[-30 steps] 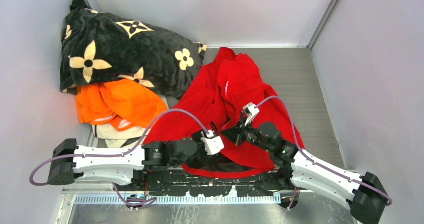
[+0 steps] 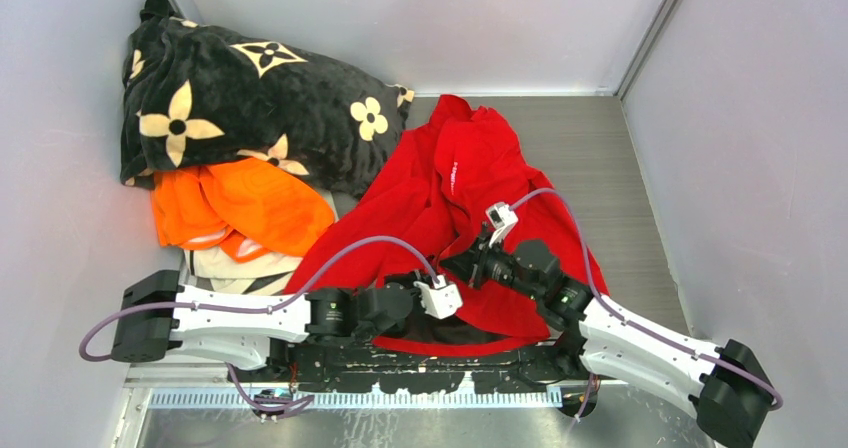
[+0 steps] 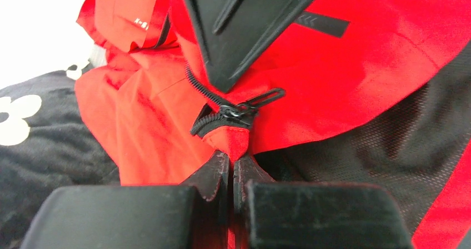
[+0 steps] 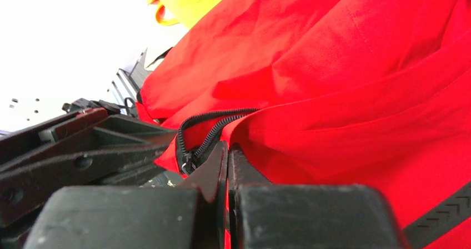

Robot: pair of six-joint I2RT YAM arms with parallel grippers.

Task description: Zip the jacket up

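Note:
The red jacket [image 2: 460,158] lies open in folds over the centre of the floor. In the left wrist view my left gripper is shut on a narrow red strip of jacket just below the zipper slider [image 3: 236,111], whose pull tab lies to the right. The right gripper's dark body hangs just above the slider. In the right wrist view my right gripper is shut on the jacket's edge beside the black zipper tape [image 4: 205,121], with the slider just left of its fingertips. My left gripper's body fills that view's lower left.
A black patterned blanket [image 2: 270,108] and orange garment [image 2: 240,208] lie to the left. Walls enclose the area. Bare grey floor [image 2: 600,158] shows at the back right. The two grippers are very close together.
My left arm has moved to the right, toward my right gripper, since a second ago. The right arm has shifted only very slightly.

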